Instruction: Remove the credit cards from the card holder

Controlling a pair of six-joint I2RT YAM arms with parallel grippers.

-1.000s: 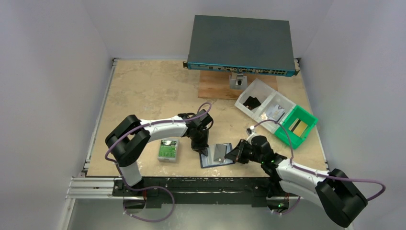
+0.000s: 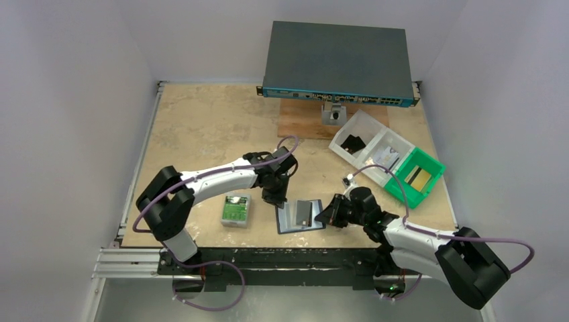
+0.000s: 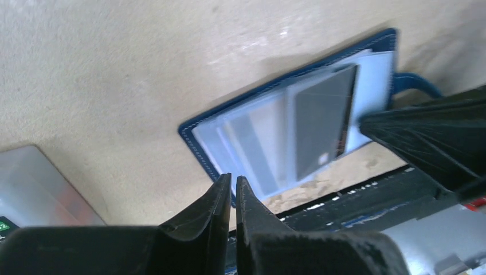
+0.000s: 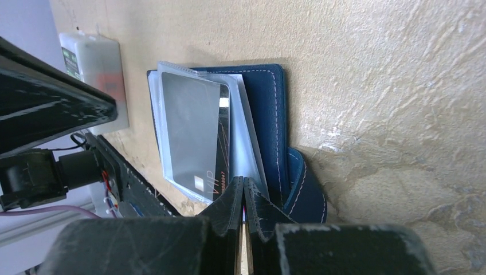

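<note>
A navy card holder (image 3: 369,43) lies open on the table, its clear sleeves (image 3: 258,137) fanned out; a dark card (image 4: 222,137) marked VIP sits in the top sleeve (image 4: 192,129). My left gripper is shut, nothing visible between its fingers, just off the holder's left end, lifted a little above it. My right gripper is shut at the holder's right end, its tips at the sleeves' edge beside the VIP card; whether anything thin is between them is hidden.
A clear box with a green label (image 2: 234,211) is left of the holder. A bin with white and green compartments (image 2: 430,166) stands back right, a rack device (image 2: 335,57) at the rear. The back left table (image 2: 201,121) is clear.
My left gripper has risen and moved leftward, off the sleeves, which now lie flatter. The holder has shifted slightly left, with my right gripper still at its end.
</note>
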